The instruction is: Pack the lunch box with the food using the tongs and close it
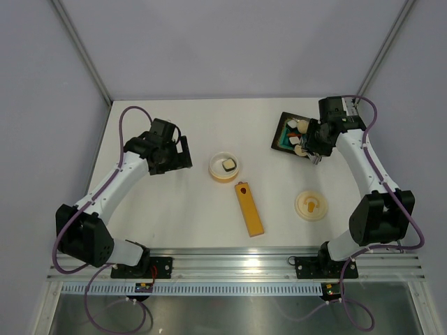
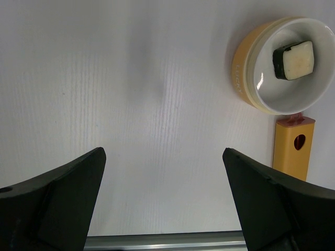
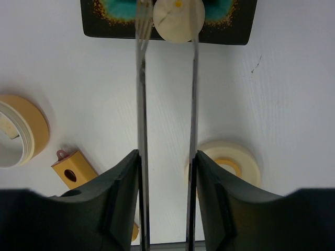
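The lunch box [image 1: 283, 129], a dark tray with several sushi pieces, sits at the back right. My right gripper is over it, its long metal tongs reaching onto a round cream piece [image 3: 175, 21]; whether they hold it is unclear. A bowl [image 1: 218, 174] in the middle holds one dark-wrapped piece [image 2: 294, 60]. My left gripper hangs open over bare table left of the bowl.
A long orange case [image 1: 250, 213] lies front centre. A round cream lid [image 1: 302, 209] lies front right. The table's left half is clear.
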